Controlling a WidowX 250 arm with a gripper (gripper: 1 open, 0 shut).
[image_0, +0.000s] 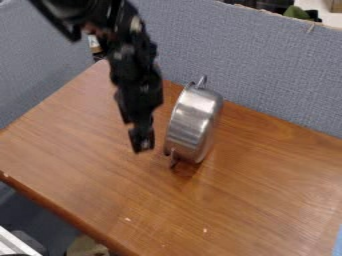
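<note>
A steel pot (195, 122) stands tipped on its side on the wooden table, right of the middle, with a handle at top and bottom. Just left of it hangs my black gripper (142, 132), blurred, its lower end beside the pot's lower part; the finger gap is too blurred to make out, and nothing is seen held.
The wooden table (254, 195) is bare on the right and in the front. A grey padded wall (267, 75) runs along the back, with another at the left. Dark clutter lies beyond the table's lower-left edge.
</note>
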